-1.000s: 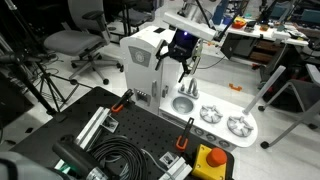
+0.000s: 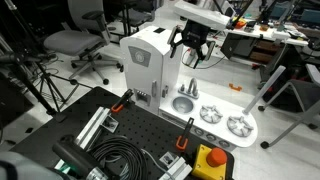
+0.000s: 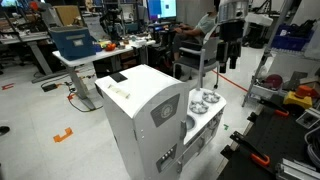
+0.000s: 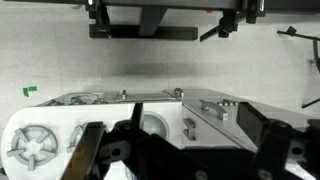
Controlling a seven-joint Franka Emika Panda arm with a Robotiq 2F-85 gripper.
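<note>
My gripper (image 2: pixel 184 56) hangs above the white toy kitchen in exterior view 1, fingers apart and nothing seen between them. From the other side, in exterior view 2, the gripper (image 3: pixel 237 68) also stands open, high over the counter. Below it the kitchen counter (image 2: pixel 216 138) holds a round sink (image 2: pixel 182 105) with a faucet (image 2: pixel 193 88) and two burners (image 2: pixel 240 126). A tall white cabinet (image 2: pixel 149 62) rises at its left end. The wrist view looks down on the sink (image 4: pixel 152 126) and a burner (image 4: pixel 34 146); dark blurred shapes cover its lower part.
A black table in front carries a coiled cable (image 2: pixel 118 158), orange-handled clamps (image 2: pixel 183 140) and a yellow box with a red button (image 2: pixel 211 162). An office chair (image 2: pixel 75 40) and other furniture stand behind. The counter surface shows no loose objects.
The kitchen and the tabletop items look unmoved.
</note>
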